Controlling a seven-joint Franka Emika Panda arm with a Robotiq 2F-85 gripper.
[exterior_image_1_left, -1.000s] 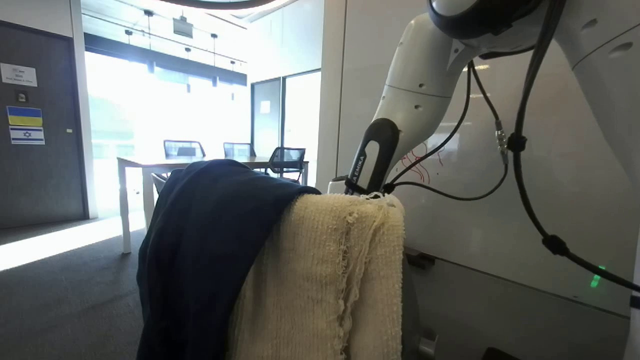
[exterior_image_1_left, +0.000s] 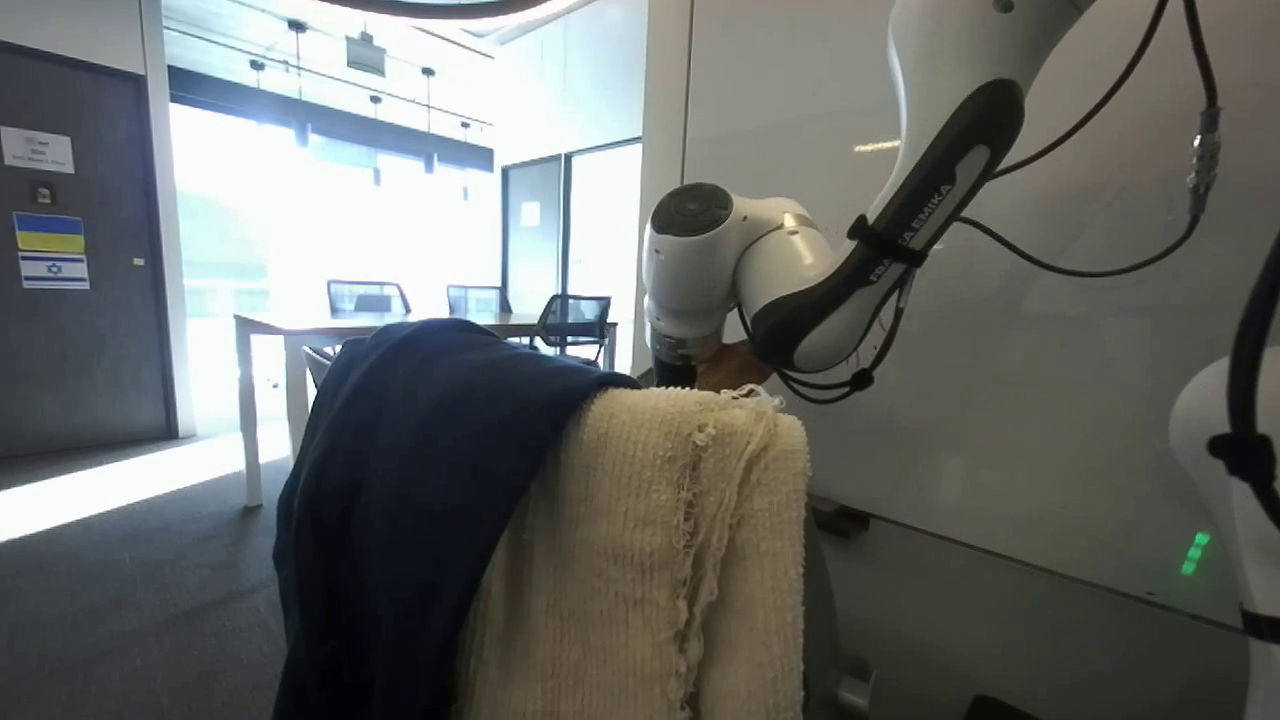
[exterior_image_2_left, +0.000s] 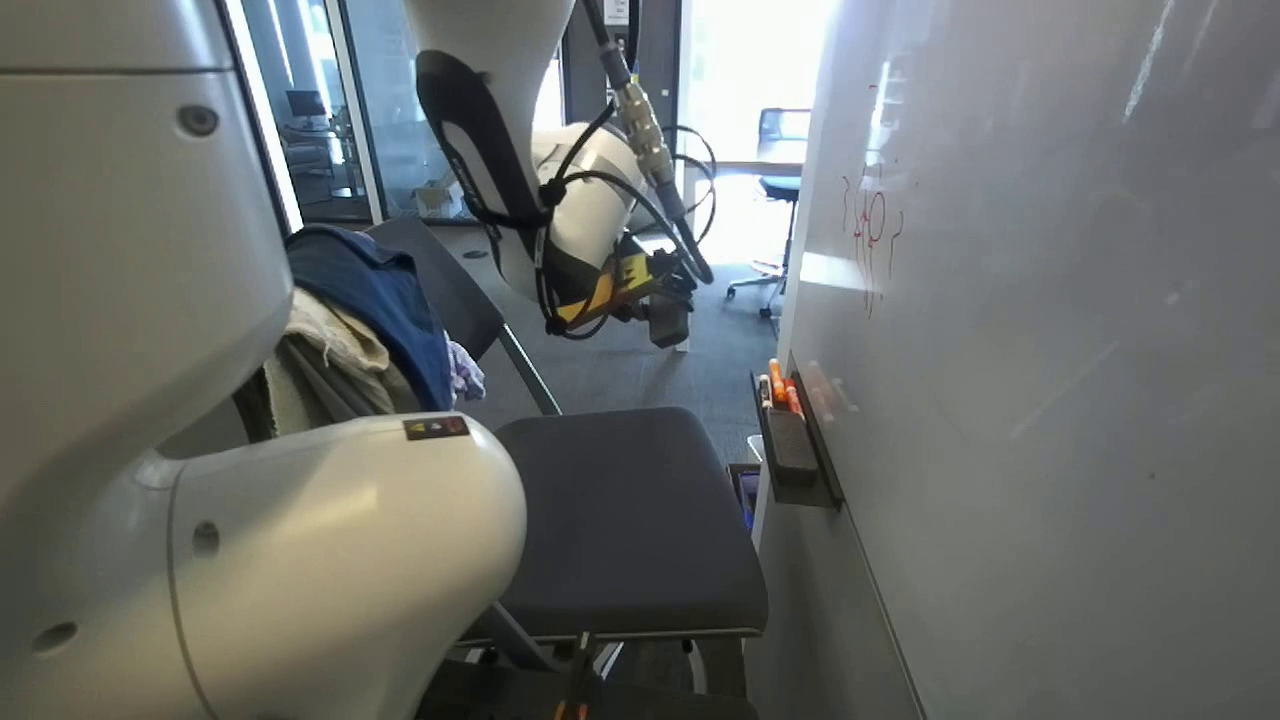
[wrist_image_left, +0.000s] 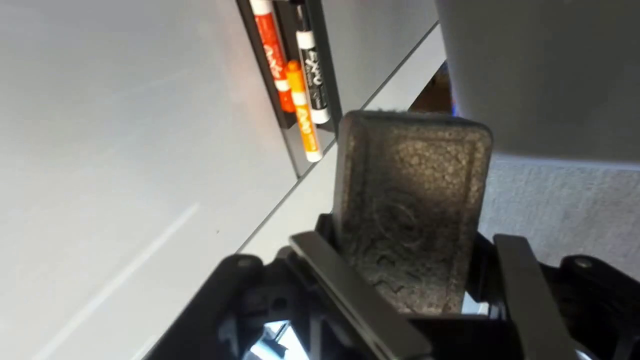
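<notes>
In the wrist view, my gripper is shut on a dark, worn whiteboard eraser (wrist_image_left: 414, 204). The eraser stands out beyond the fingers, one on either side of it. The whiteboard (wrist_image_left: 138, 150) fills the left of that view. In exterior view 2 the whiteboard (exterior_image_2_left: 1056, 312) bears red marks (exterior_image_2_left: 872, 228), and the hand, with yellow-orange tape (exterior_image_2_left: 624, 282), hangs left of it, apart from the surface. Cloths on the chair back hide the fingers in exterior view 1.
A marker tray (exterior_image_2_left: 806, 490) is fixed along the whiteboard, holding markers and a dark block (exterior_image_2_left: 792, 446). Red (wrist_image_left: 273, 54), orange (wrist_image_left: 304, 114) and black (wrist_image_left: 313, 78) markers show there. A chair seat (exterior_image_2_left: 624, 528) and draped blue cloth (exterior_image_1_left: 420, 480) stand close by.
In exterior view 1 the arm has swung: its wrist, low and largely hidden behind the chair back before, now shows above the cloths. The cloths have not moved.
</notes>
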